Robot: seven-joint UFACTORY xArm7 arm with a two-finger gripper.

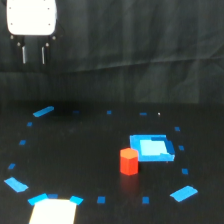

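Note:
A white gripper hangs high at the upper left, its two thin fingers apart with nothing between them. Far below it and to the right, a red hexagonal block stands on the black surface. Just behind the block is a blue square tray with a pale square inside. A pale cream square item is cut off by the bottom edge at the lower left.
Pieces of blue tape and small blue marks are spread over the dark surface. The middle left of the surface is clear. A dark curtain fills the back.

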